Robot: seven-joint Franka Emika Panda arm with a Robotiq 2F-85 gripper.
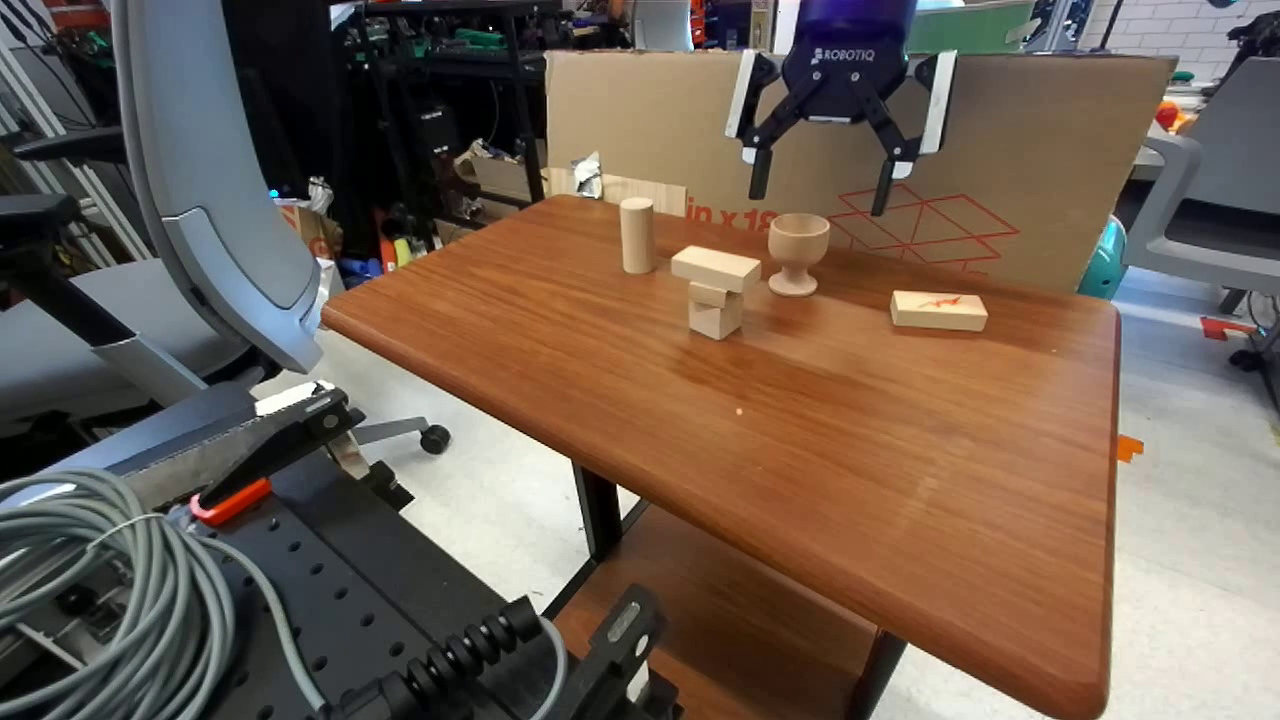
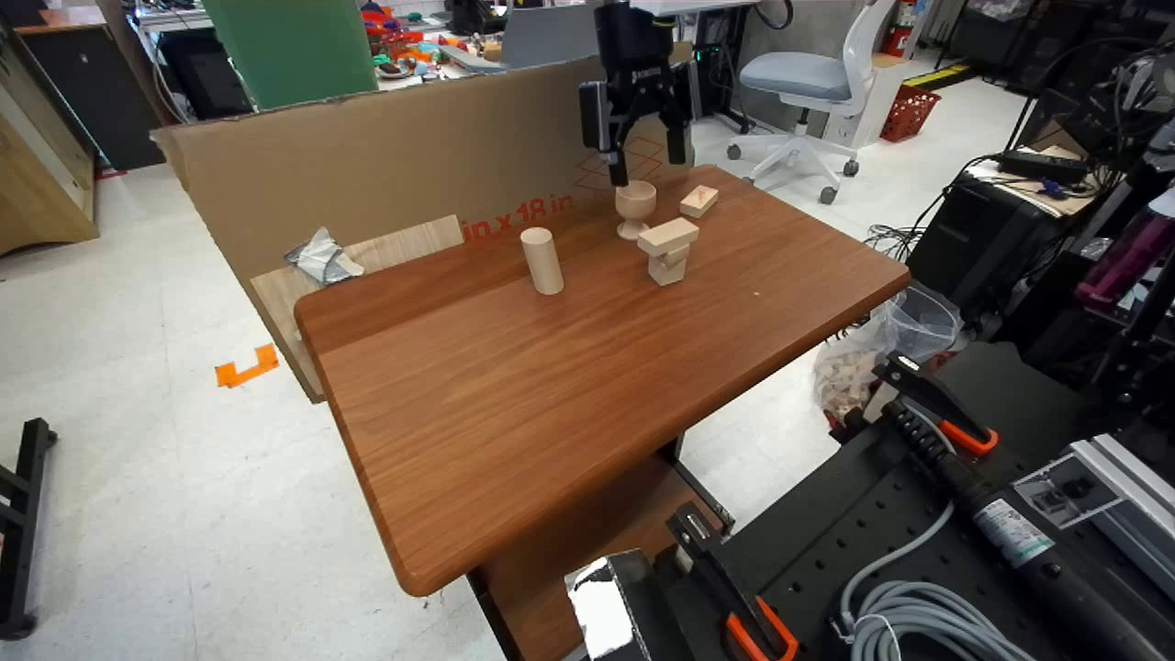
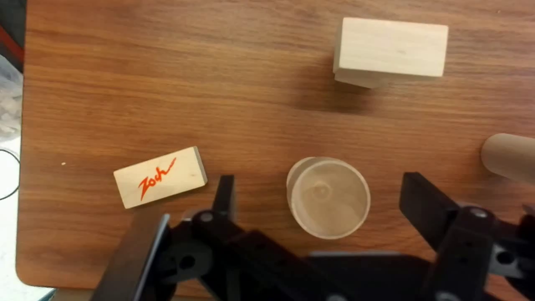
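My gripper (image 1: 819, 202) hangs open above the far side of the table, nothing between its fingers. Below it in the wrist view stands a wooden goblet (image 3: 331, 198), upright, its round mouth appearing between the two spread fingertips and apart from them. Beside the goblet a flat wooden block (image 1: 716, 266) rests across smaller blocks (image 1: 715, 314), forming a short stack. A wooden cylinder (image 1: 637, 236) stands upright on the goblet's other side from a loose block. That loose rectangular block (image 3: 160, 177) lies flat, with red writing on top.
The brown table (image 1: 768, 480) is clear across its front half. A tall cardboard sheet (image 1: 648, 120) rises along the far edge, behind the goblet. A grey chair (image 1: 216, 216) stands off one end in the first exterior view.
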